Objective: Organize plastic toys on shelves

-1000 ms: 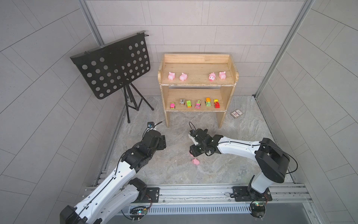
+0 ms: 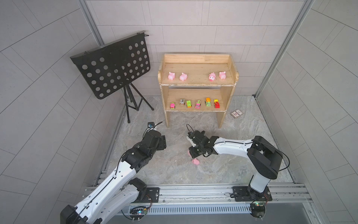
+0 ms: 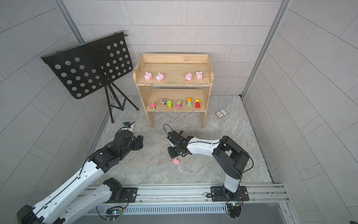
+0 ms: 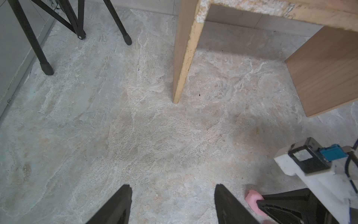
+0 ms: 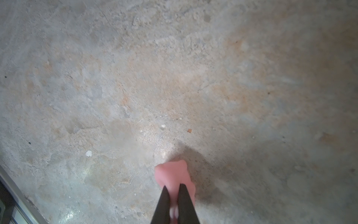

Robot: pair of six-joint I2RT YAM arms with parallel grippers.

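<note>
In the right wrist view my right gripper is shut on a pink pig toy (image 5: 172, 172), squeezing its sides low over the floor. A second pink pig (image 3: 176, 161) lies on the floor just in front of that gripper. Farther left, my left gripper stands open with only bare floor between its fingers. The wooden shelf (image 2: 197, 84) carries several pink pigs on its top board, such as the leftmost pig (image 2: 171, 76). Several toy cars, among them a red car (image 2: 216, 103), stand on the lower board.
A black music stand (image 2: 111, 63) fills the back left. Right of the shelf a small clear box (image 2: 236, 113) lies on the floor. Open floor (image 2: 179, 130) lies between both arms and the shelf.
The right gripper has moved left slightly. The left arm looks almost still.
</note>
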